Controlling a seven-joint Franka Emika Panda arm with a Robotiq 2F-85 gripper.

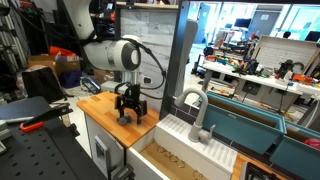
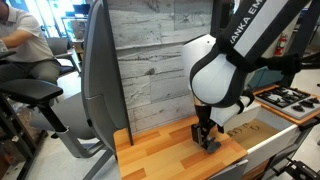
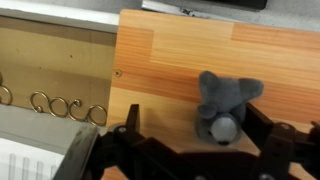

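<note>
A small dark grey soft toy [image 3: 228, 95], with ear-like lobes and a paler round part, lies on the wooden counter top [image 3: 160, 60]. My gripper is open just over it, fingers wide apart. In the wrist view the toy is close to the right finger [image 3: 257, 124]; bare wood shows towards the left one. Whether the right finger touches it I cannot tell. In exterior view 2 the toy [image 2: 211, 146] shows beneath the gripper [image 2: 203, 132], near the counter's front edge.
An open drawer [image 1: 175, 160] with ring-like shapes inside lies beside the counter. A grey faucet [image 1: 193, 100] rises behind it, and a panelled wall [image 2: 160, 80] stands behind the arm. Left of the toy the wood is clear.
</note>
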